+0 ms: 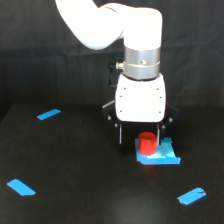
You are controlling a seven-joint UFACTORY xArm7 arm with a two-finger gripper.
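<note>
A small red object [148, 143] is at the front right, over the left part of a light blue square piece [168, 153]. Directly above and behind it my gripper [140, 133] points down, its fingers spread wide apart, one to the left of the red object and one near its right side. The view does not show whether either finger touches it. The red object's top lies close under my gripper. How far it is from the blue piece is hard to judge.
Blue tape strips mark the dark table: one at the back left [49, 114], one at the front left [21, 187] and one at the front right [191, 196]. The table's left and middle front are clear. A dark curtain hangs behind.
</note>
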